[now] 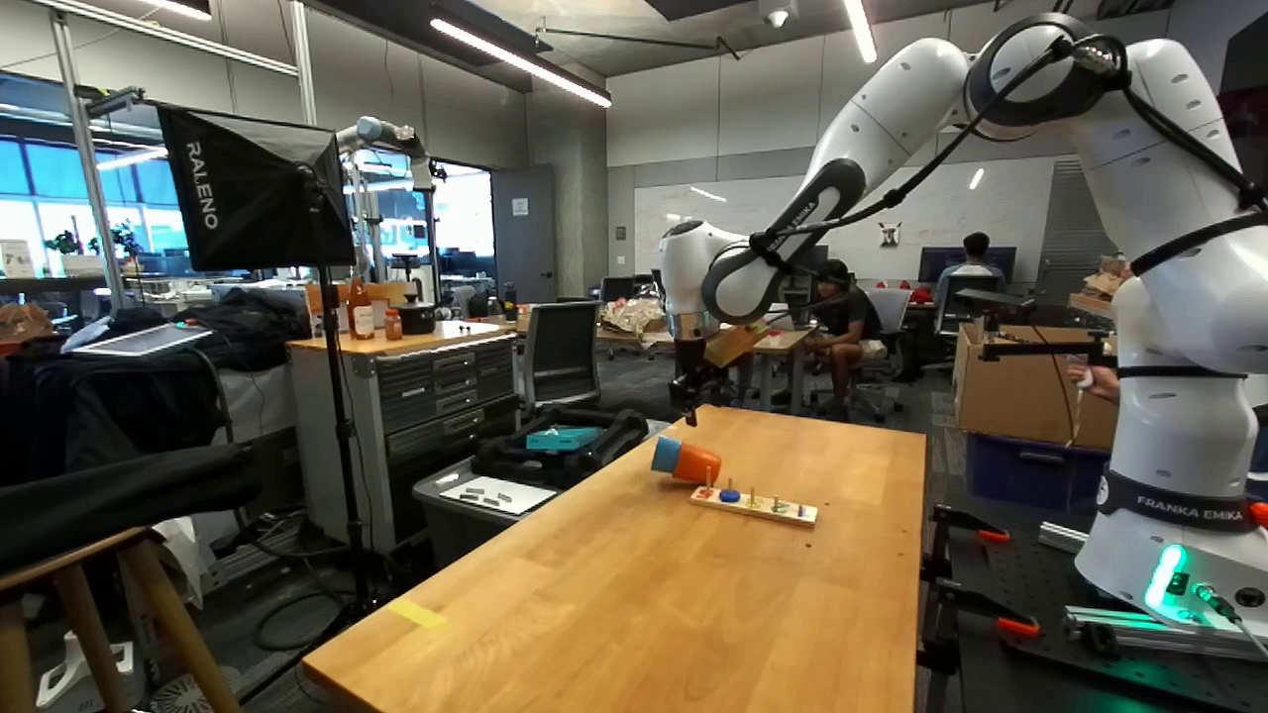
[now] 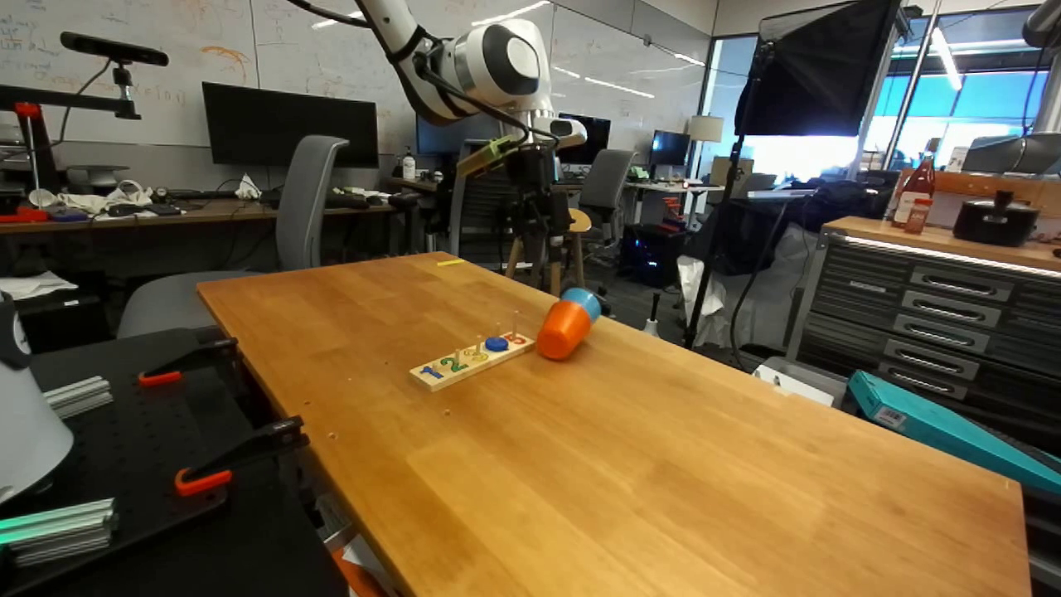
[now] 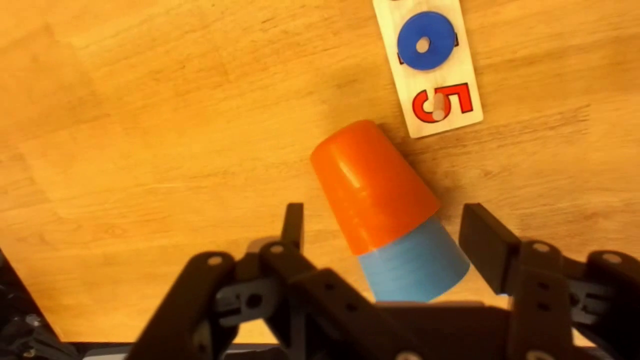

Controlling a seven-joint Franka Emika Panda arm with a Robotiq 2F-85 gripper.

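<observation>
An orange cup [image 1: 696,464] lies tipped on its side on the wooden table, with a blue cup [image 1: 667,454] sticking out of its open end. In the wrist view the orange cup [image 3: 375,189] points up and left, and the blue cup [image 3: 418,264] lies lower, between and below my spread fingers. My gripper is part open and holds nothing. From the side, the gripper [image 1: 686,410] hangs above the two cups, clear of them. How far the blue cup sits inside the orange one is hidden.
Beside the orange cup's base lies a wooden number board [image 2: 472,360] with pegs and a blue ring [image 2: 495,344] on one peg. The cups rest near the table's long edge. Much of the table [image 2: 637,448] is bare.
</observation>
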